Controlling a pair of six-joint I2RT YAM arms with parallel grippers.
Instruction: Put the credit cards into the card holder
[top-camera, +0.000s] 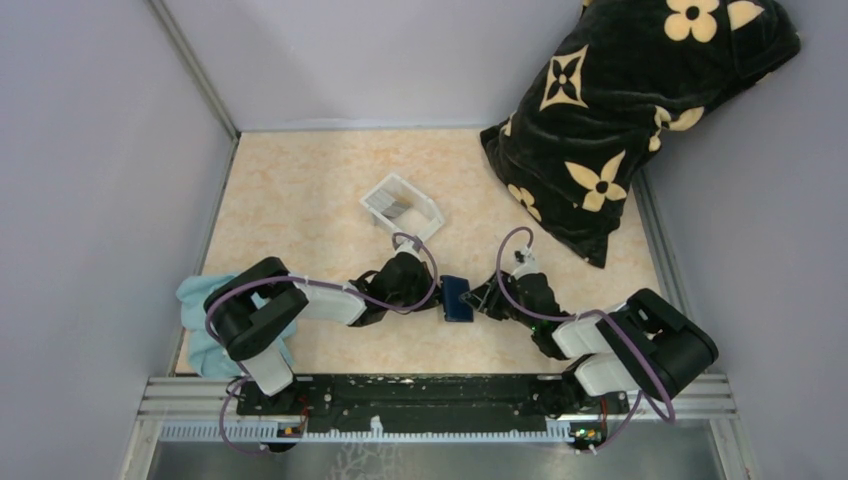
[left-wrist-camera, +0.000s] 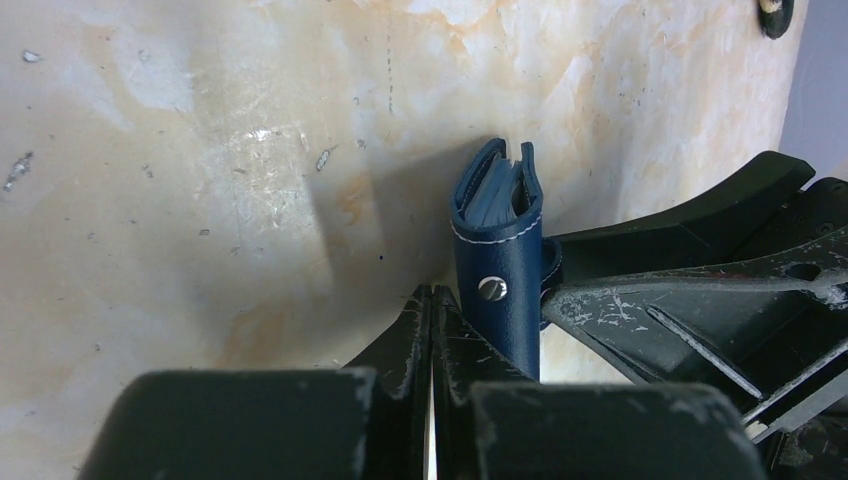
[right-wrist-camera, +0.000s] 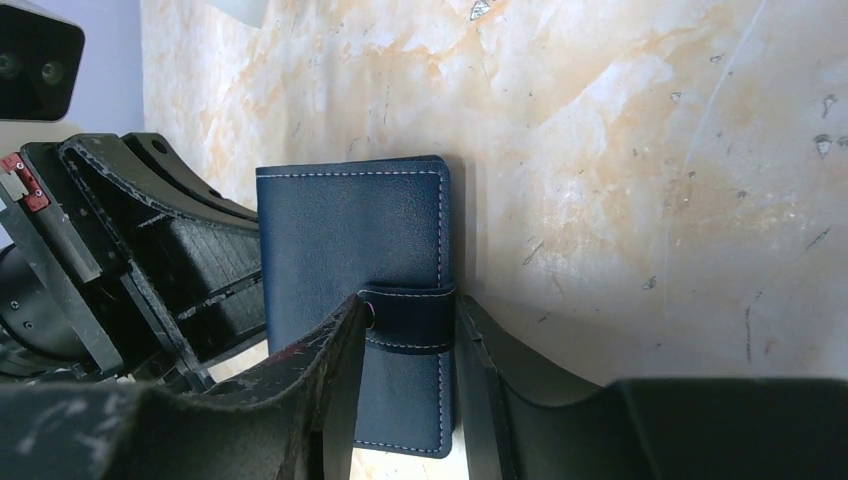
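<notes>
The navy card holder is held up off the table by my right gripper, beside my left one, its strap across the edge in my right gripper. In the left wrist view, grey-blue leaves show inside the holder's end; whether they are cards or sleeves is unclear. My left gripper is shut, its tips close against the holder, with nothing seen between them. My right gripper has its fingers apart on either side of the strap; they press on it. No loose cards are visible.
Behind the left gripper stands a white open tray with a grey striped part at one end. A dark patterned cushion covers the back right corner. Light blue cloth lies at the front left. The back left of the table is clear.
</notes>
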